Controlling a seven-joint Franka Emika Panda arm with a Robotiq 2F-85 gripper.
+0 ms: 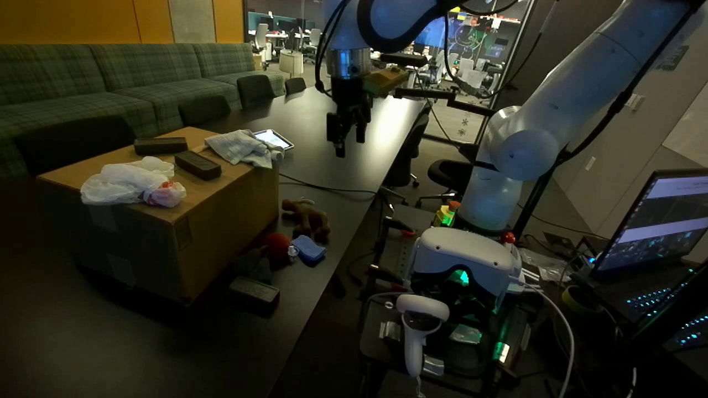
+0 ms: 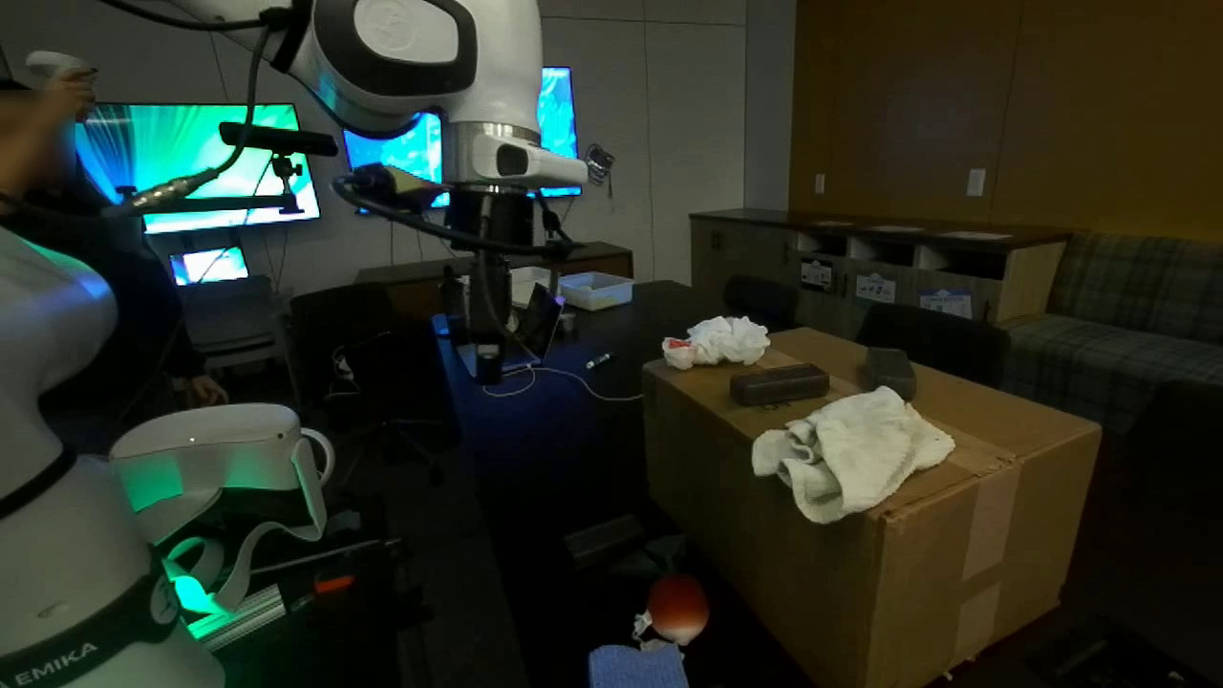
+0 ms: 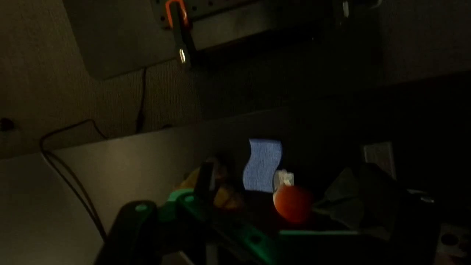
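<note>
My gripper [image 1: 349, 141] hangs open and empty, well above the dark table [image 1: 312, 132] in exterior view 1. Below it and nearer that camera lie a brown plush toy [image 1: 306, 219], a blue sponge [image 1: 308, 249] and a red ball-like item [image 1: 277, 246], all beside the cardboard box. In the wrist view the blue sponge [image 3: 263, 166] and the red item [image 3: 292, 204] show clearly, with a small whitish piece between them. The plush toy is partly hidden there by a finger. A grey cloth-like thing [image 3: 343, 201] lies to the right, dim.
A large cardboard box [image 1: 225, 232] bears a white towel [image 2: 850, 449], two dark erasers and a white plastic bag [image 1: 129, 181]. Another dark block [image 1: 255, 294] lies by the box's foot. A tablet [image 1: 273, 139] and a cable rest on the table.
</note>
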